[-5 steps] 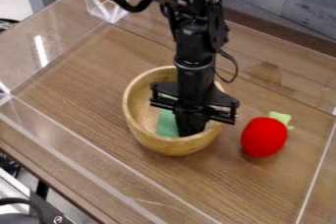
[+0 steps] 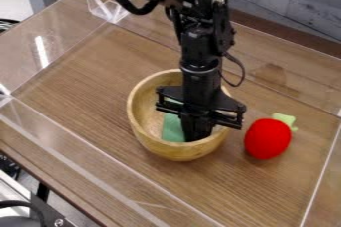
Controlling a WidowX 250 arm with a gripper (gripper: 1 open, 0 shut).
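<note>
The black robot arm reaches down from the top into a tan bowl (image 2: 144, 103) on the wooden table, its gripper (image 2: 196, 128) low inside the bowl. A green object (image 2: 172, 128) lies in the bowl, partly covered by the gripper. The fingertips are dark and overlap, so whether anything is between them is hard to see. A red round object (image 2: 268, 139) sits to the right of the bowl, with a small pale green piece just behind it.
The left and near parts of the table (image 2: 80, 131) are bare. A clear plastic item (image 2: 107, 4) is at the back left edge. A grey panel runs along the back right.
The gripper has shifted very slightly within the bowl. The other objects look unchanged.
</note>
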